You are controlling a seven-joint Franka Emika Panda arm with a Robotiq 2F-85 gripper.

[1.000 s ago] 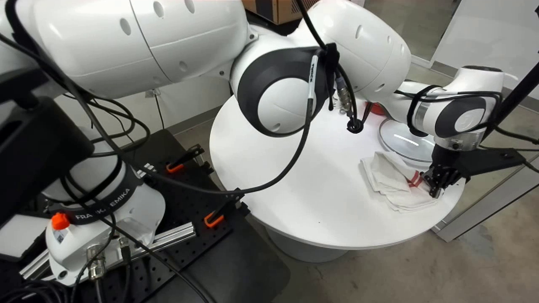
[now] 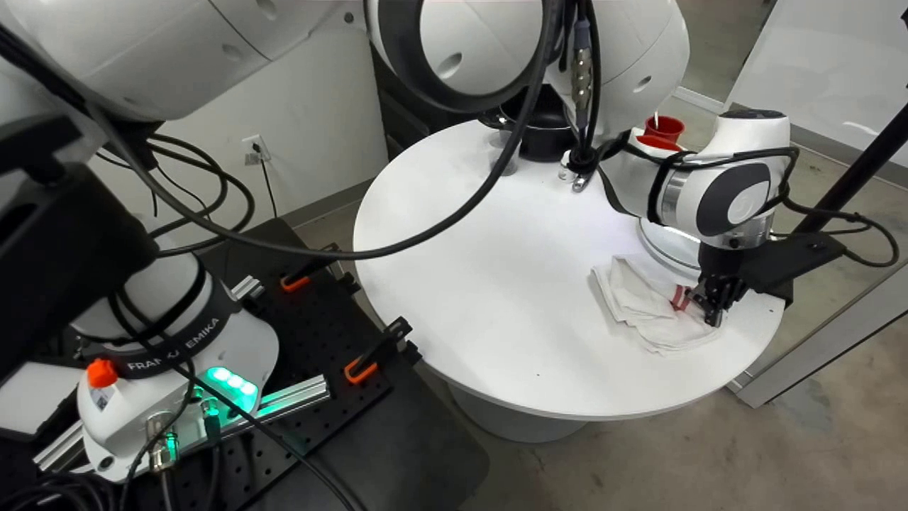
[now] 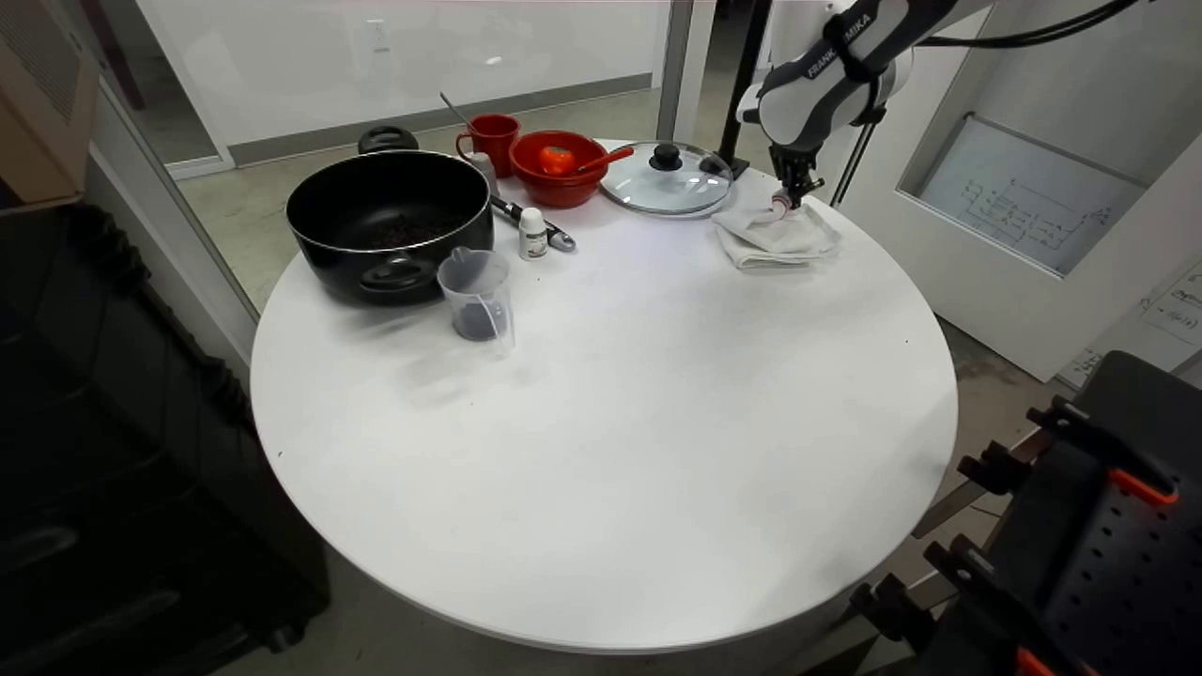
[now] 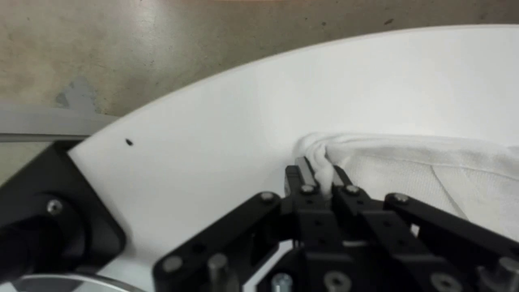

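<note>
A folded white towel with red stripes [image 2: 643, 308] lies on the round white table [image 2: 477, 281], near its edge. In the wrist view, a pinched corner fold of the towel [image 4: 413, 170] runs up between the fingers of my gripper, which is shut on it. Exterior view 1 has my gripper [image 2: 713, 308] low at the towel's right side. Seen from exterior view 2, the gripper [image 3: 795, 193] stands at the back of the towel [image 3: 778, 240], and most of the cloth still rests on the table.
A glass lid [image 3: 665, 186] sits close to the towel. Farther along are a red bowl [image 3: 561, 186], a red mug [image 3: 495, 137], a black pot [image 3: 389, 220], a small white bottle [image 3: 532, 235] and a clear measuring cup [image 3: 475, 291]. The table's middle and front are bare.
In exterior view 1 my gripper has shifted left, and the towel has slid left with it, its striped part bunching. The upper arm has risen in view. The base light now glows green.
</note>
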